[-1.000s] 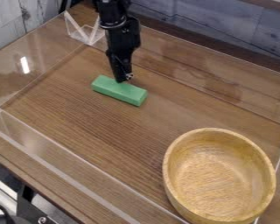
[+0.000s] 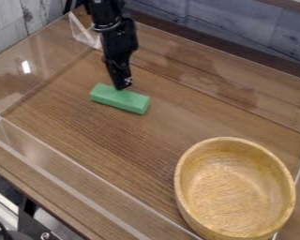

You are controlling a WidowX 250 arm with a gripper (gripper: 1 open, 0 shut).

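Note:
A green rectangular block (image 2: 120, 99) lies flat on the wooden table. My black gripper (image 2: 124, 80) reaches down from the top of the view to just behind the block, its tips close to the block's far side; whether they touch it I cannot tell. The gripper looks shut, with nothing visible between its fingers.
A large empty yellow bowl (image 2: 234, 187) stands at the front right. The wooden table (image 2: 102, 159) is otherwise clear around the block and to the right. Dark walls border the back, and the table's edge runs along the lower left.
The green block has shifted slightly to the left and toward the front. My gripper has moved the same way, a little lower and to the left.

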